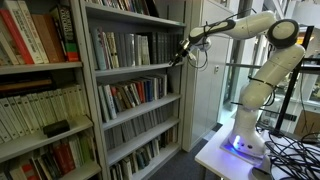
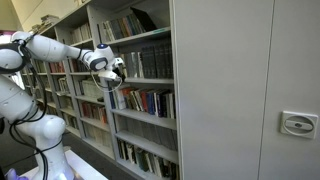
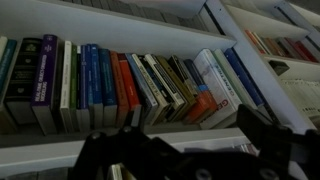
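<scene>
My gripper [image 1: 176, 62] is held out in front of the tall bookcase, near its right side and level with the upper shelves. In exterior view 2 the gripper [image 2: 119, 73] appears at the end of the stretched arm, before the books. Its dark fingers [image 3: 92, 150] show low in the wrist view, set wide apart with nothing between them. Beyond them stands a row of books [image 3: 120, 85], among them a purple book [image 3: 46, 88] and several blue ones. Toward the right, some books lean, including a white book [image 3: 216, 78]. The gripper looks apart from the books.
The grey bookcase [image 1: 98, 105] has several filled shelves, with more books on the left bookcase [image 1: 40, 75]. A white table [image 1: 222, 160] carries the arm's base. Cables [image 1: 290, 155] lie at the right. A large plain cabinet side [image 2: 235, 90] fills the right of exterior view 2.
</scene>
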